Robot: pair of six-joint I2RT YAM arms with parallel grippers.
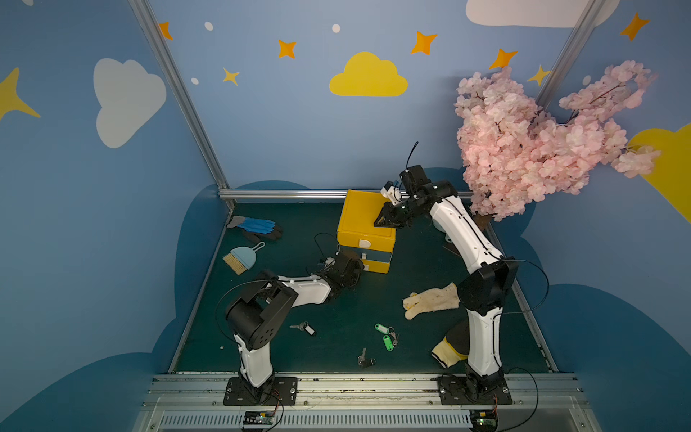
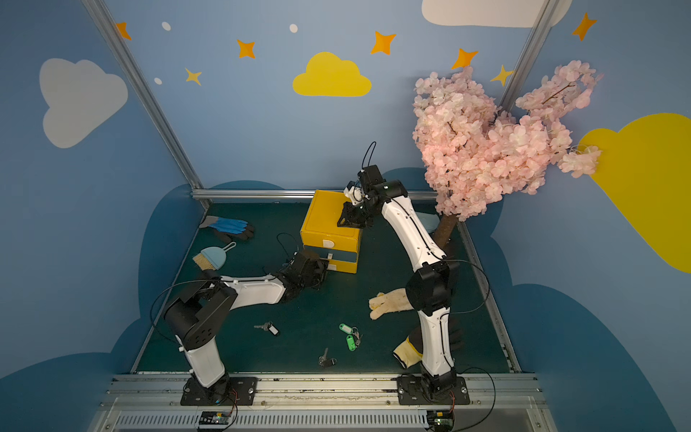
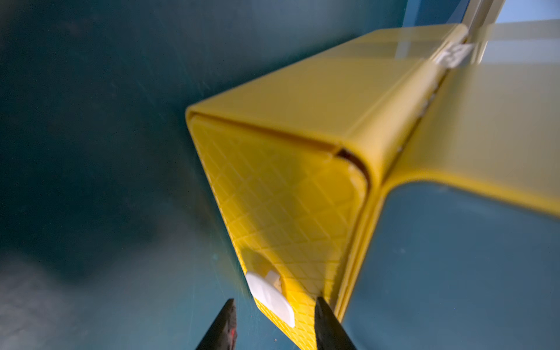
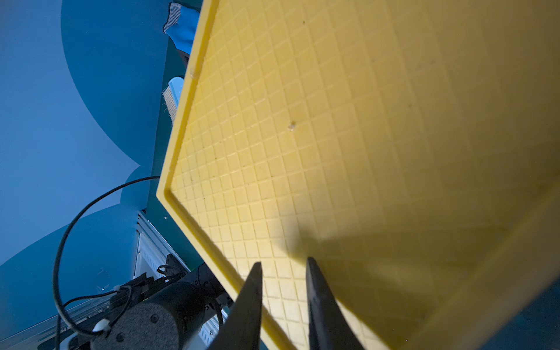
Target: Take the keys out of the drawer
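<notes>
A yellow drawer box [image 1: 363, 216] stands at the back middle, with a blue-grey middle drawer [image 1: 374, 255] and a yellow bottom drawer [image 3: 280, 198]; both fronts look closed. My left gripper is open, low before the bottom drawer. Its fingertips lie on either side of the white handle [image 3: 270, 297] in the left wrist view; contact cannot be told. Over the box's top, my right gripper is open and empty. On the table lie keys with a white tag [image 1: 303, 328], keys with green tags [image 1: 388, 336] and dark keys [image 1: 365, 358].
Cream gloves [image 1: 430, 299] and a yellow-cuffed glove [image 1: 450, 351] lie at the right, near the right arm. Blue gloves [image 1: 255, 227] and a dustpan with brush [image 1: 244, 256] are at the left. A pink blossom tree [image 1: 518, 144] rises at the back right.
</notes>
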